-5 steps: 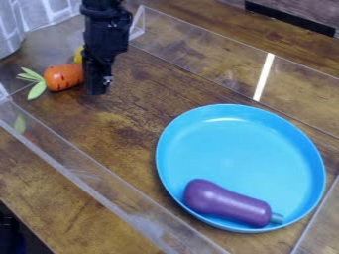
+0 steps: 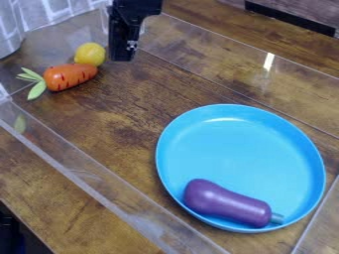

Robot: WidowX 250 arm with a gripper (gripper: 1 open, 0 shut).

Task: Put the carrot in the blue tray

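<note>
The orange carrot [image 2: 63, 78] lies on the wooden table at the upper left, its green leaves pointing left. My black gripper [image 2: 122, 50] is up and to the right of it, apart from it in the picture. Its fingers are dark and small here, so I cannot tell whether they are open or shut. No carrot is in its grasp. The blue tray [image 2: 239, 144], round and shallow, is at the lower right with a purple eggplant [image 2: 228, 202] lying along its near side.
A yellow round object [image 2: 90, 54] sits right behind the carrot. Part of a patterned cloth shows at the upper left corner. Clear walls edge the table. Bare wood [image 2: 126, 119] lies between carrot and tray.
My gripper has moved up and to the right in the picture, away from the carrot's right end, uncovering more of the carrot and the yellow object. The carrot appears unmoved.
</note>
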